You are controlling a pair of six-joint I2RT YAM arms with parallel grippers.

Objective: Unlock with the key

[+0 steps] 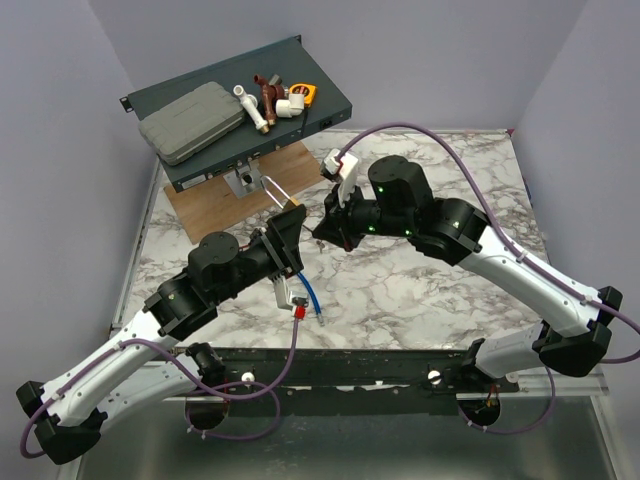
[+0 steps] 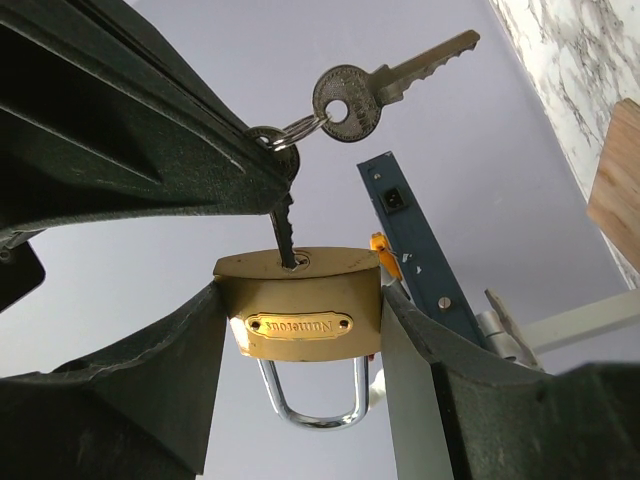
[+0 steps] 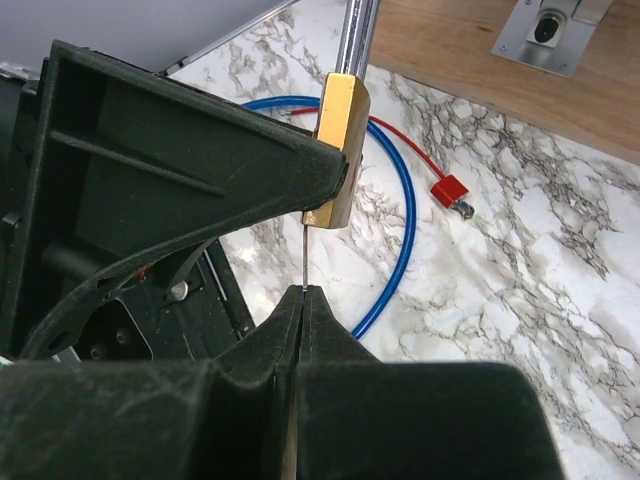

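Note:
A brass padlock (image 2: 300, 310) is clasped body-first between the fingers of my left gripper (image 1: 292, 212), its steel shackle (image 2: 318, 422) pointing away. In the left wrist view both shackle legs appear to meet the body. My right gripper is shut on a key (image 2: 283, 235), whose blade points at the padlock's keyhole face. The tip is at the keyhole; how deep it sits cannot be told, and much of the blade shows outside. A second key (image 2: 400, 85) dangles from a shared ring (image 2: 298, 131).
Behind the grippers, a dark shelf (image 1: 330, 105) carries a grey case (image 1: 192, 122), pipe fittings and a tape measure. A metal bracket (image 1: 241, 181) stands by a wooden board (image 1: 200, 207). Below lies a blue cable (image 3: 405, 225). Marble tabletop to the right is clear.

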